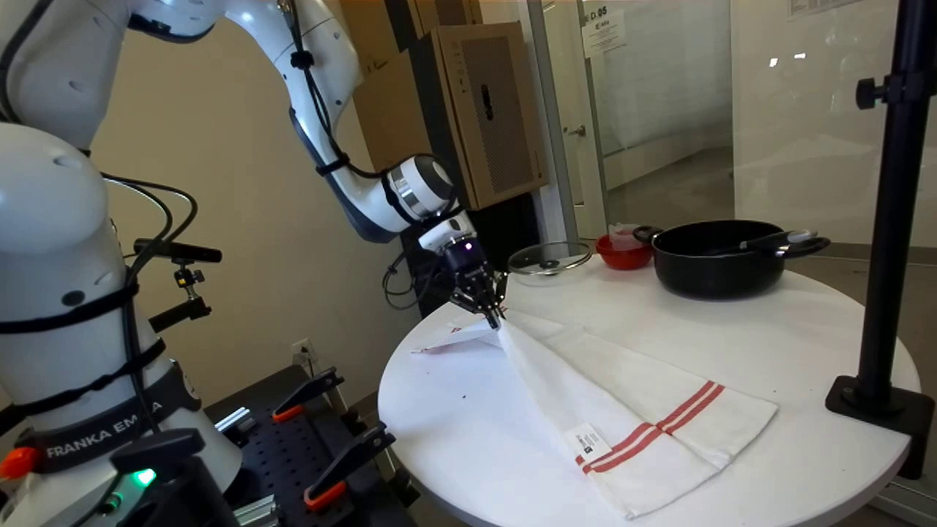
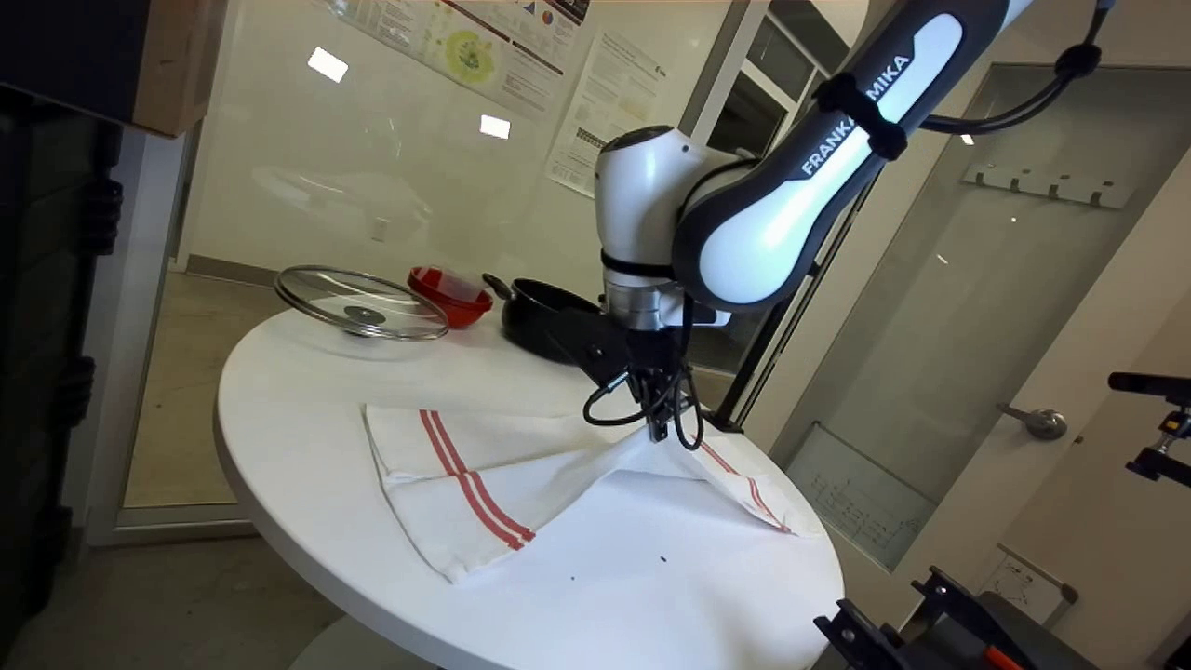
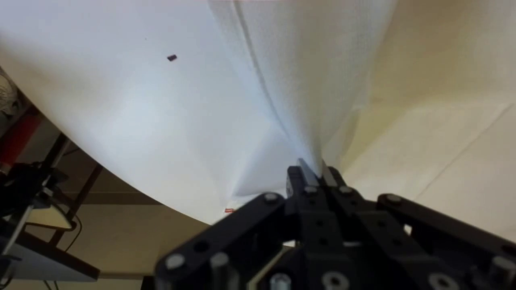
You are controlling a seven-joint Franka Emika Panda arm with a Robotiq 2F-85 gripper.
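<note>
A white towel (image 1: 646,373) with red stripes lies across the round table, its near long edge lifted into a raised fold. At the top of that fold my gripper (image 1: 496,320) is shut on the cloth, above the table. From the other side, the towel (image 2: 536,458) rises to the gripper (image 2: 659,430) in a peak, and its two striped ends rest on the table. In the wrist view the cloth (image 3: 314,82) narrows to a pinch between the fingertips of the gripper.
A black pot (image 1: 716,263) with a utensil in it, a red bowl (image 1: 625,252) and a glass lid (image 1: 549,258) stand at the back of the table. A black pole (image 1: 883,219) is clamped at the right edge. The white table (image 1: 465,439) is bare in front of the towel.
</note>
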